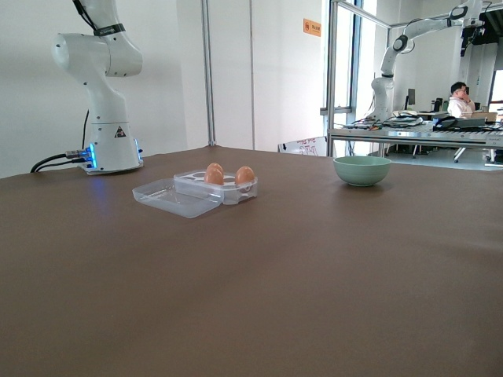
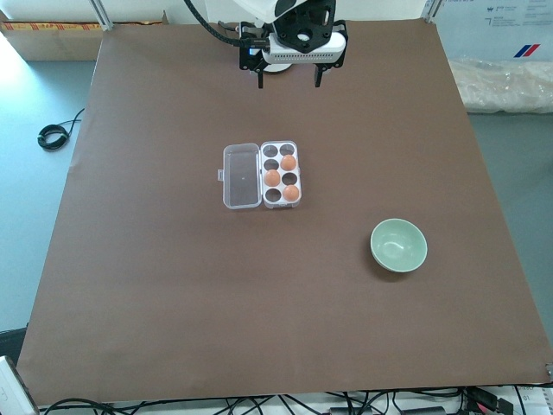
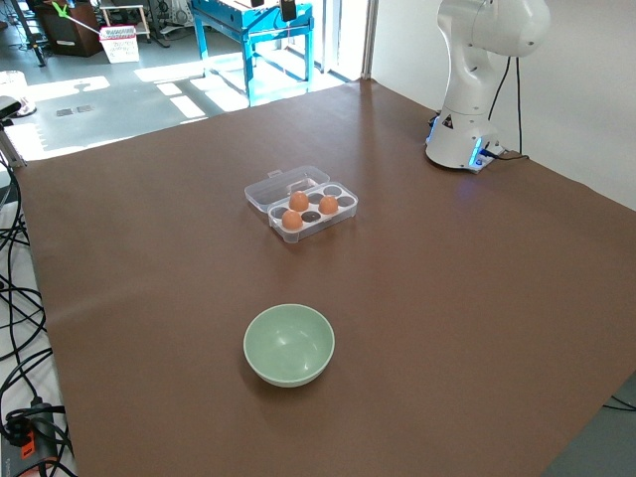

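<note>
My gripper [image 2: 289, 79] hangs at the top of the camera left view, open, its two black fingers apart with nothing between them, high and behind the egg box. The clear plastic egg box [image 2: 280, 156] lies mid-table with its lid [image 2: 241, 175] open, holding several brown eggs [image 3: 328, 205] among empty wells. A pale green bowl [image 2: 398, 245] stands apart from the box, to its right in the camera left view and nearer in the camera right view. The bowl [image 3: 288, 345] looks empty.
The brown table top [image 2: 199, 294] is otherwise clear. Cables [image 3: 20, 308] run along one edge outside the table, and the white arm base [image 3: 453, 141] stands at the far edge.
</note>
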